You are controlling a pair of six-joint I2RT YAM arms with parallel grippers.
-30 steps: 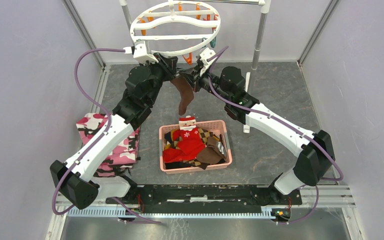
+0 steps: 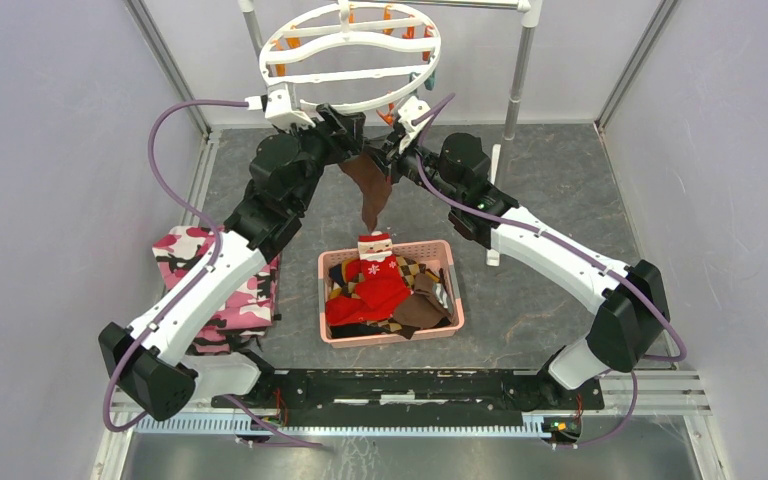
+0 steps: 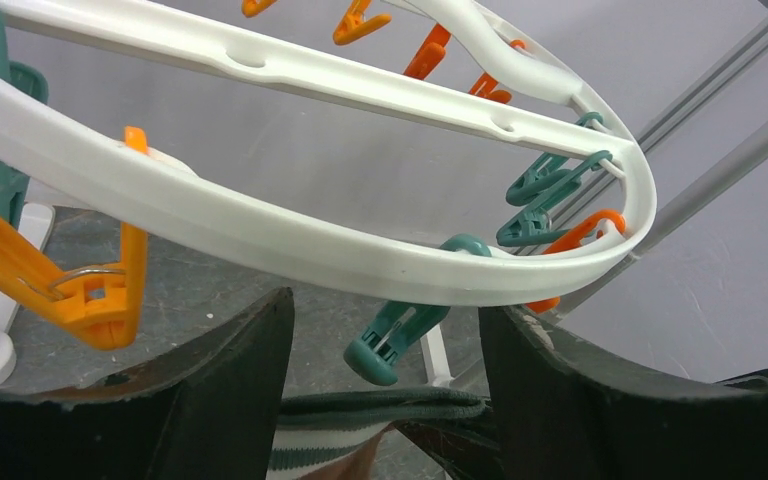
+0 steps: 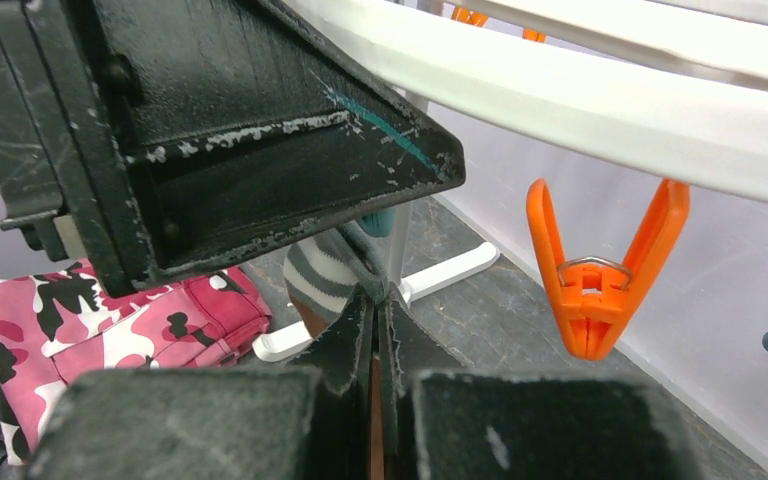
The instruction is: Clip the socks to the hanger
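Note:
A brown sock [image 2: 365, 185] with a grey-and-white striped cuff hangs below the white round hanger [image 2: 350, 42]. My right gripper is shut on the cuff [image 4: 325, 265]. My left gripper is part open at the hanger's rim, a teal clip [image 3: 390, 335] between and beyond its fingers; the cuff [image 3: 360, 410] lies just below the clip in that view. Orange clips [image 3: 90, 300] and other teal clips hang along the ring.
A pink basket [image 2: 322, 300] of socks, a Santa one on top, stands below. Pink camouflage fabric [image 2: 190, 260] lies at left. Hanger poles [image 2: 515, 80] rise at the back.
The hanger's clips have shifted slightly near the grippers, and the sock's hanging end has swung a little. Both arms are nearly still.

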